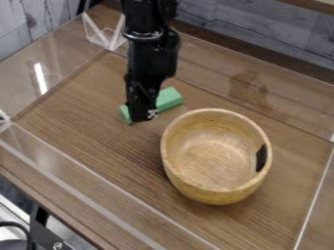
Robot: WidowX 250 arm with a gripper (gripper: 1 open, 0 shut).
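My black gripper point(141, 105) hangs from the top centre over a green block point(164, 101) lying on the wooden table point(78, 137). Its fingertips are low, at the left part of the block, which they partly hide. The fingers look close together; whether anything is between them is hard to tell. A round tan bowl point(214, 156) sits to the right and in front of the block.
Bare table lies to the left and front. A cable shows at the lower left corner, and clear plastic edges at the left. The back right of the table is free.
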